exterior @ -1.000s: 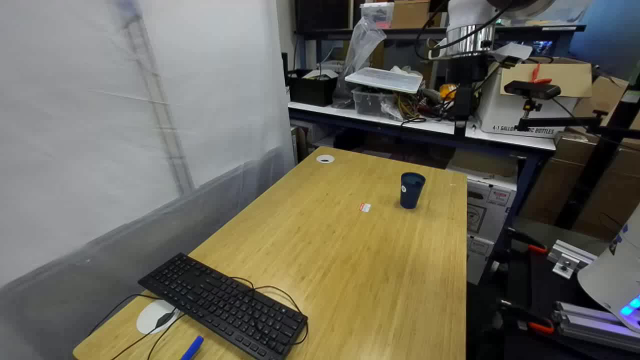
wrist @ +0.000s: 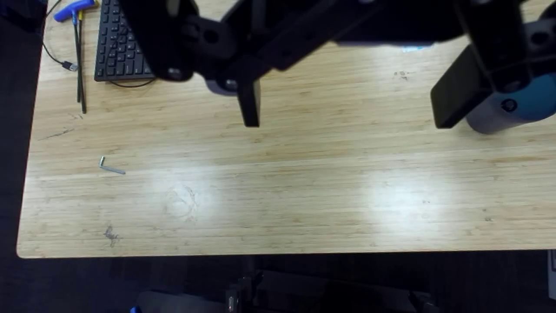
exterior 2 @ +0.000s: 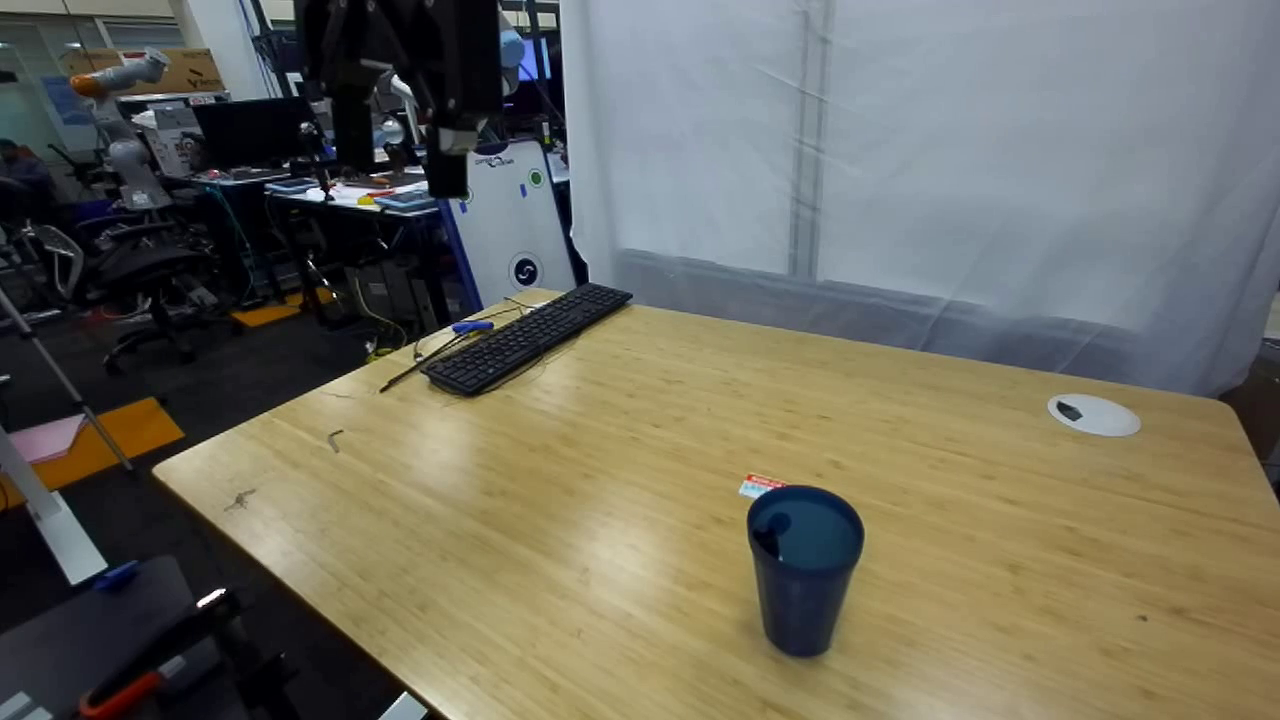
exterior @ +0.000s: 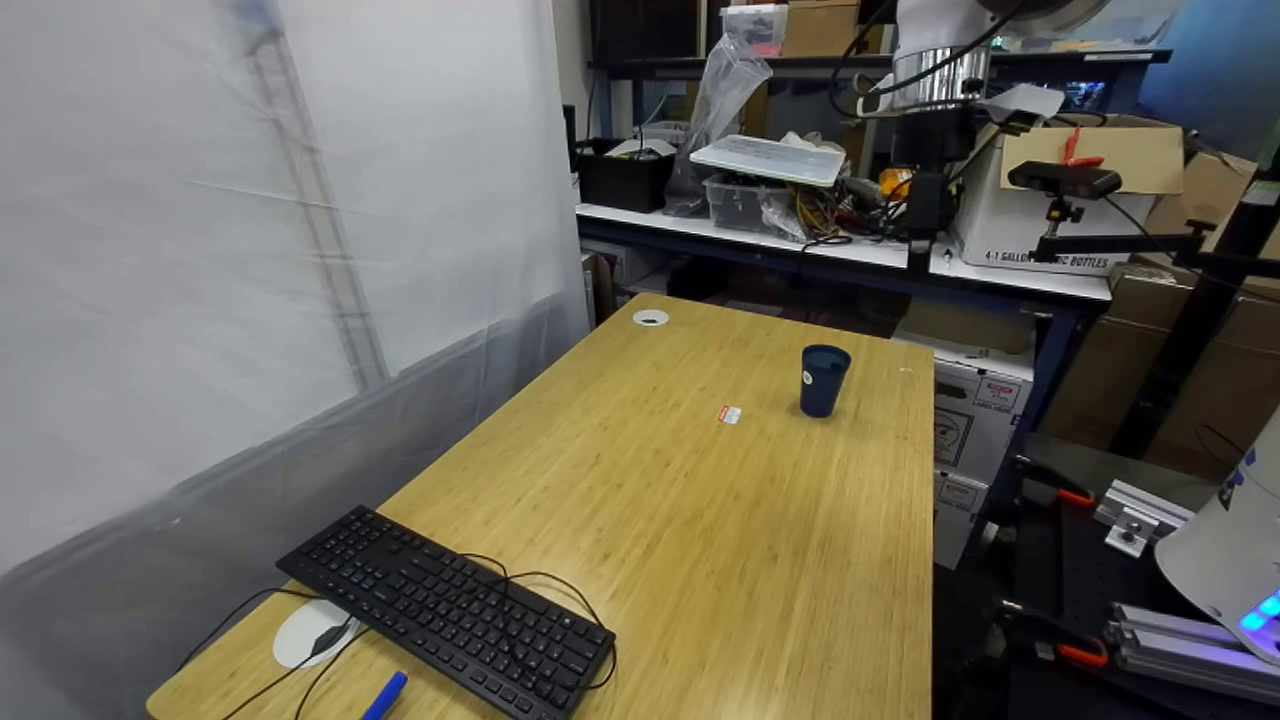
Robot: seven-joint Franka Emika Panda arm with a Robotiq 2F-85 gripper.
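Observation:
A dark blue cup stands upright on the wooden table, toward its far right part in exterior view 1. The second exterior view looks down into the same cup, which has a dark spot inside its rim. My gripper hangs high above the table, well apart from the cup. In the wrist view the gripper is wide open, with only table surface showing between its fingers. Behind one fingertip, the cup is partly hidden at the right edge.
A black keyboard with loose cables lies at the table's other end, beside a blue-handled tool. A small hex key and a red-white label lie on the wood. Mid-table is clear; a white curtain borders one side.

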